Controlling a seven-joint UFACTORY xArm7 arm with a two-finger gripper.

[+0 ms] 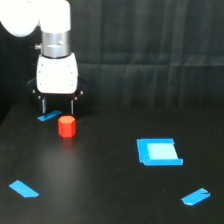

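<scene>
A small red block stands on the dark table in the left half of the view. My gripper hangs behind and a little above it, fingers spread apart and nothing visible between them. The right finger is nearly in line with the block's right side. A white square with a blue tape border lies flat on the table to the right.
Strips of blue tape lie at the front left, the front right and behind the block. Between the block and the taped square the table is bare. A dark curtain closes off the back.
</scene>
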